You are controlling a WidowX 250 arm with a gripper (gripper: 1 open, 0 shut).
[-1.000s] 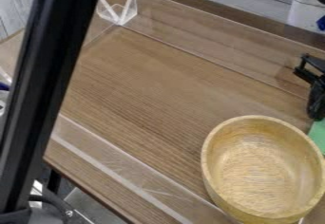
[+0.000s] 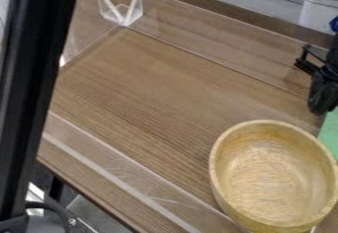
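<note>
A black gripper (image 2: 318, 91) is at the right edge of the camera view, partly cut off, pointing down just above a green object (image 2: 330, 138) that is mostly out of frame. The gripper looks shut; whether anything is between its fingers cannot be made out. A round wooden bowl (image 2: 274, 173) stands at the lower right, in front of and left of the gripper.
A wooden table (image 2: 152, 99) has wide clear room in its middle and left. A clear angular plastic piece (image 2: 122, 10) is at the back left. A dark vertical frame post (image 2: 30, 79) runs along the left side.
The gripper has risen slightly and shifted a little left over the last second. The bowl has not moved.
</note>
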